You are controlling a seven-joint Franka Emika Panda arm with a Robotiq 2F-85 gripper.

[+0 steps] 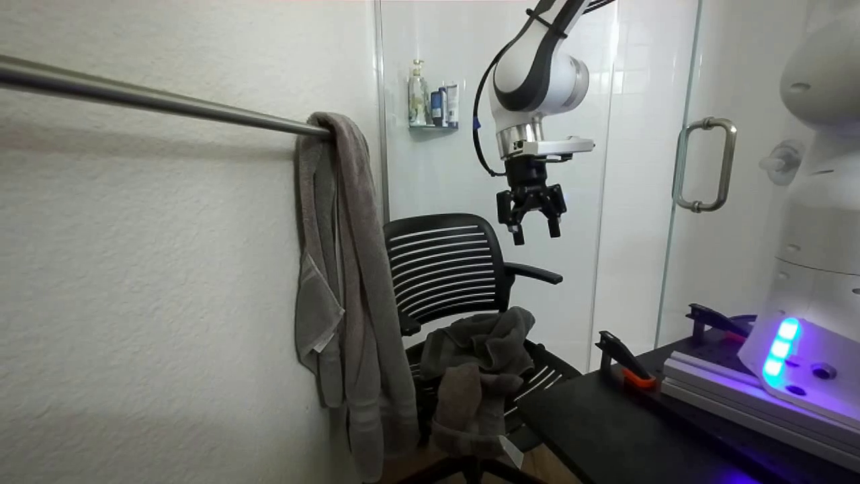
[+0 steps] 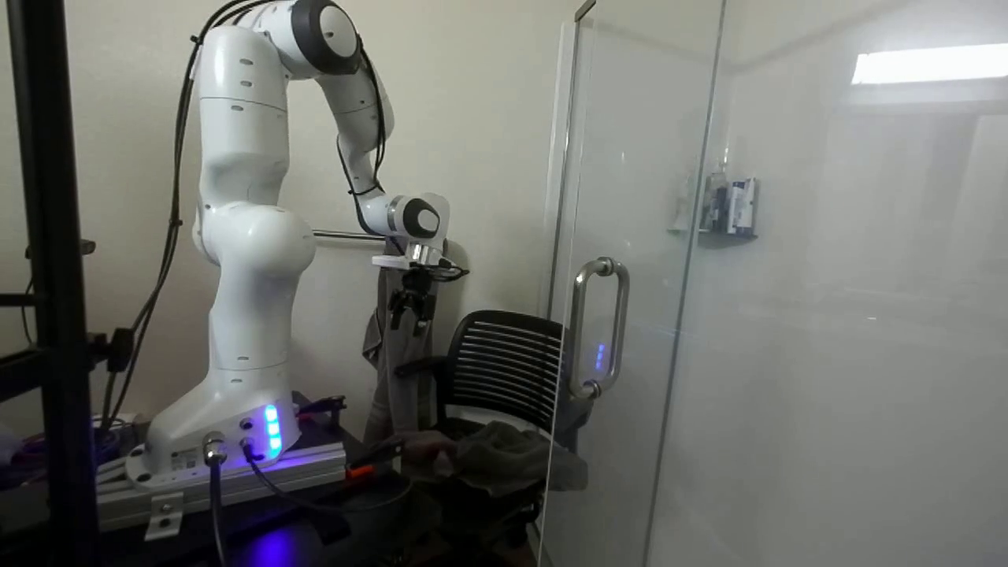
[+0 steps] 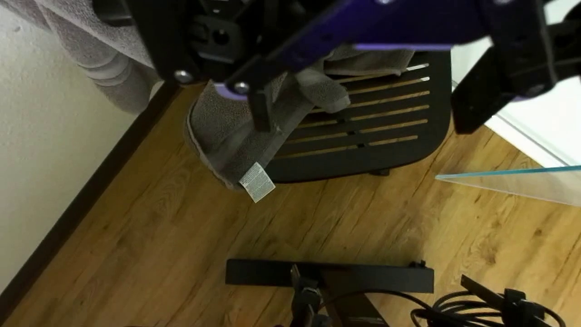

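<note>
My gripper (image 1: 535,236) hangs in the air, pointing down, above and in front of the black chair (image 1: 443,270). Its fingers stand wide apart with nothing between them, so it is open. On the chair's seat lies a crumpled grey towel (image 1: 481,343), part of it drooping over the front edge. From the wrist view, that towel (image 3: 231,128) with its white tag (image 3: 257,182) shows below, partly hidden by my gripper. A second grey towel (image 1: 355,290) drapes over the metal bar (image 1: 161,98) on the wall.
A black table (image 1: 637,435) with clamps (image 1: 625,359) carries the robot base at the right. The glass shower door (image 2: 628,170) with its metal handle (image 2: 600,326) stands beside the chair. Bottles (image 1: 419,97) sit on a corner shelf behind the glass.
</note>
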